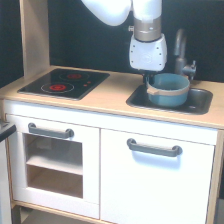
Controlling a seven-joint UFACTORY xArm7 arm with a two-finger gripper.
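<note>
A blue-teal pot [168, 90] sits in the dark sink [198, 101] on the right side of the toy kitchen counter. The white robot hand comes down from the top of the view, and my gripper [148, 77] is at the pot's left rim. Its dark fingers are small and blend into the background. Whether they are apart or closed on the rim does not show.
A grey faucet [181, 50] rises behind the pot. To the left lies a black stovetop [65, 83] with red-ringed burners, empty. Bare wooden counter [112, 94] separates stove and sink. Below are a windowed cabinet door [88, 170] and a white door [150, 185] with grey handles.
</note>
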